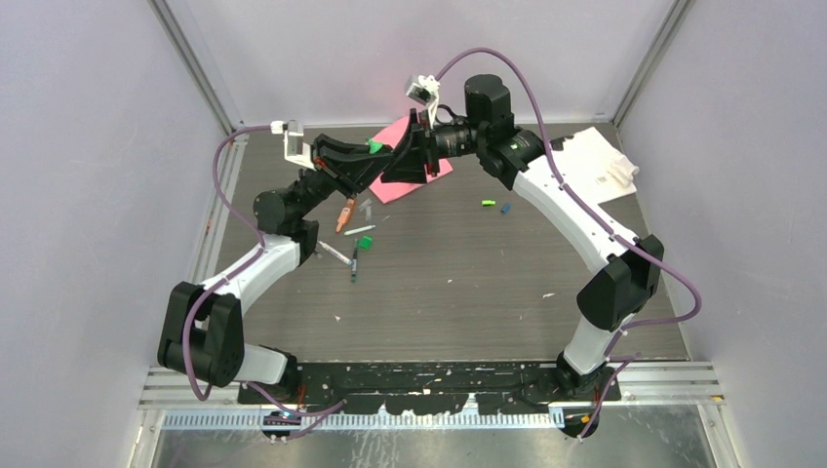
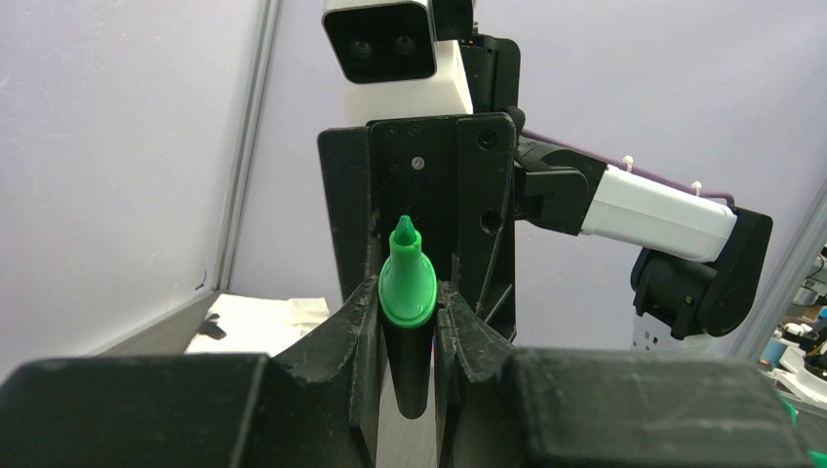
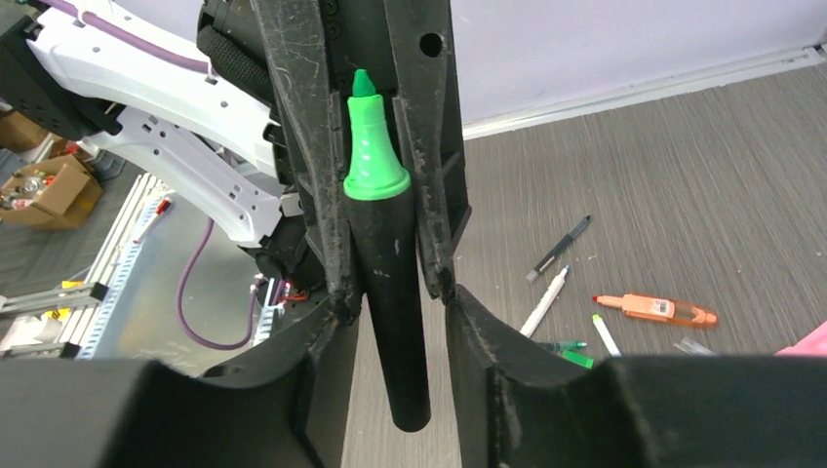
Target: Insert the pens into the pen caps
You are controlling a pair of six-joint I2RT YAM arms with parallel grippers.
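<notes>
A black pen with a green tip section [image 2: 408, 285] stands upright in my left gripper, which is shut on it. My right gripper faces the left one, its fingers part open on either side of the pen's black lower barrel [image 3: 388, 253]. Whether they touch it is not clear. In the top view the two grippers meet above the pink cloth [image 1: 419, 190], with the green tip [image 1: 374, 146] showing between them.
On the table below lie an orange marker [image 3: 655, 310], a white pen [image 3: 543, 302], a dark pen [image 3: 561, 247] and small green pieces [image 1: 365, 243]. A white cloth [image 1: 595, 166] is at the back right. The front middle is mostly clear.
</notes>
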